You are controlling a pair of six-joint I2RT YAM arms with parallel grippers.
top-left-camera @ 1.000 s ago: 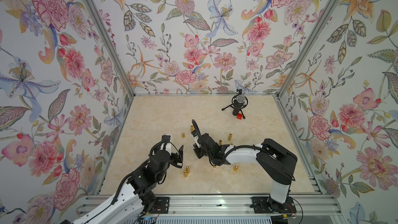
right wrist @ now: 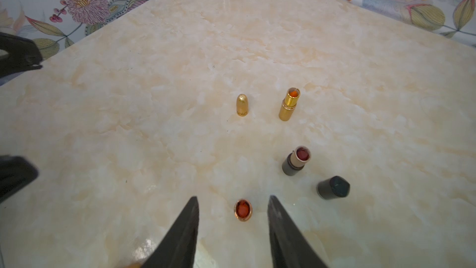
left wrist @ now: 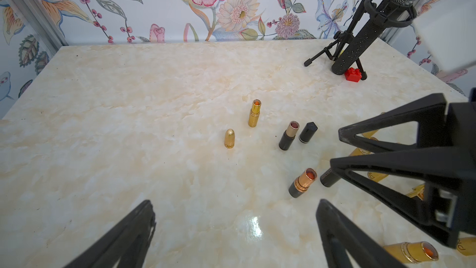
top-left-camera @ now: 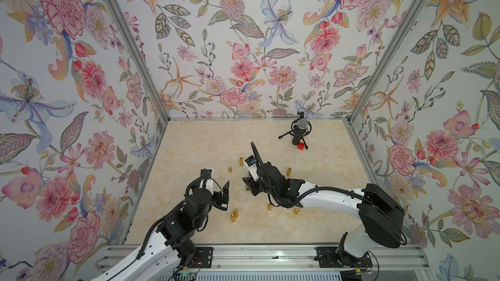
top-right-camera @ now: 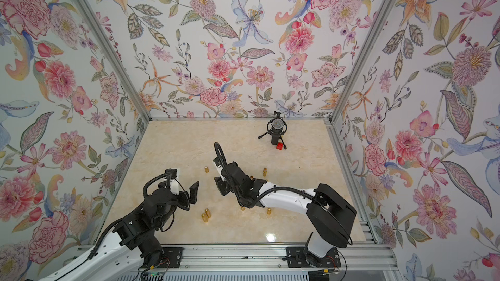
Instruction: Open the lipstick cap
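In the left wrist view, a copper-topped lipstick tube (left wrist: 302, 182) stands without a cap, and a dark tube (left wrist: 329, 177) beside it is partly covered by the right gripper. Farther back are a black lipstick tube (left wrist: 288, 136) showing its bare top, a black cap (left wrist: 308, 132), an uncapped gold tube (left wrist: 254, 113) and a small gold rounded piece (left wrist: 229, 138). My right gripper is open above the table; a round copper rim (right wrist: 243, 210) shows between its fingers, untouched. Empty and open, my left gripper hovers to the left over bare table.
Several gold tubes lie or stand at the right and front, among them a gold tube (left wrist: 409, 251) by the left wrist view's lower edge. A microphone on a tripod (top-left-camera: 298, 131) stands at the back right beside a red block (top-left-camera: 300, 146). The table's far left is clear.
The right arm has swung its elbow outward to the right and its gripper has risen slightly, shifting a little right. The left arm and the tubes in sight look unchanged.
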